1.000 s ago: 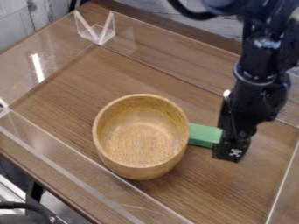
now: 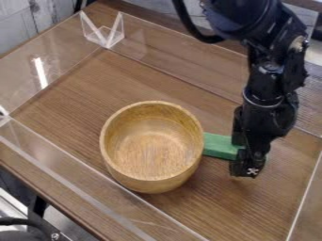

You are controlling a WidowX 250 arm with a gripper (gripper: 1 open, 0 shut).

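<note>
The black gripper [image 2: 247,162] is lowered over the right end of a green block [image 2: 219,146], its open fingers reaching down around it; the arm hides part of the block. Left of the block, a wide tan bowl [image 2: 149,146] rests on the wooden table, empty inside.
A clear plastic piece [image 2: 104,30] stands at the back left. The wooden table [image 2: 88,85] is bare just behind and just left of the bowl, and in front of the gripper. Its edge with dark cables runs along the lower left.
The arm has shifted slightly left over the green block. The bowl has not moved.
</note>
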